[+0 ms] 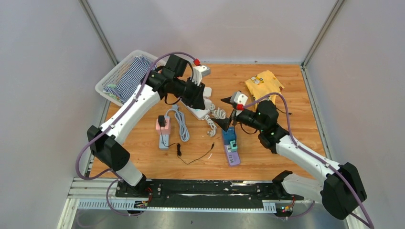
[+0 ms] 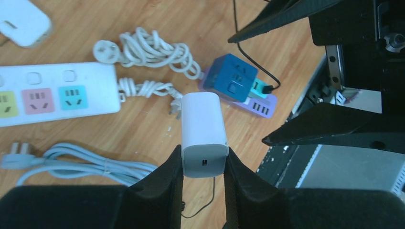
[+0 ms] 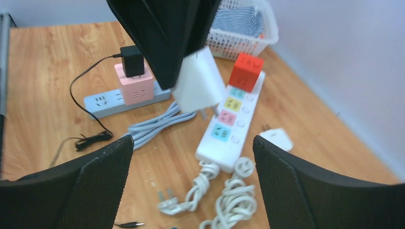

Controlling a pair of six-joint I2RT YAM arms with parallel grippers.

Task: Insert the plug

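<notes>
A white plug sits between the fingers of my left gripper, which is shut on it; two prongs show under the plug (image 3: 198, 86) in the right wrist view. Over the table's middle, my right gripper (image 1: 217, 110) stands open beside the left one, its fingers wide apart and empty. The white power strip (image 2: 57, 93), with yellow, pink and teal sockets, lies below. A red block (image 3: 246, 71) stands at its far end.
A blue block (image 2: 234, 78) and a small green adapter sit on a purple strip (image 1: 232, 160). A pink block (image 3: 136, 88) with a black adapter stands on a light blue strip. Coiled cords, a white charger (image 2: 24, 21) and a yellow bag (image 1: 264, 85) lie around.
</notes>
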